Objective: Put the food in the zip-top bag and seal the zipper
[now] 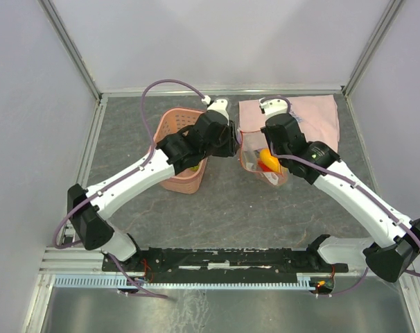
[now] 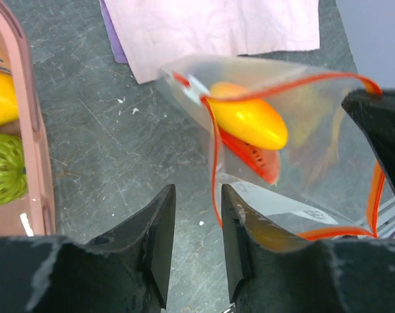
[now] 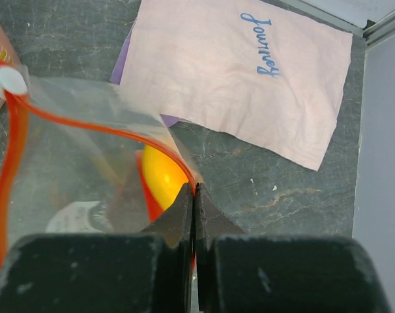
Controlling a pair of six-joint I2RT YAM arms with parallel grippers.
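Note:
The clear bag with orange zipper edges (image 1: 262, 173) holds a yellow piece of food (image 2: 248, 114) and a red one (image 2: 249, 153). My right gripper is shut on the bag's orange edge at its right side. My left gripper is part open at the bag's left edge, the orange strip showing behind the gap between its fingers; whether it touches it I cannot tell.
A pink basket (image 1: 184, 182) with yellow and green items (image 2: 5, 169) stands at left. A pale pink cloth printed "Journey" (image 3: 223, 78) lies behind the bag. The counter in front is clear.

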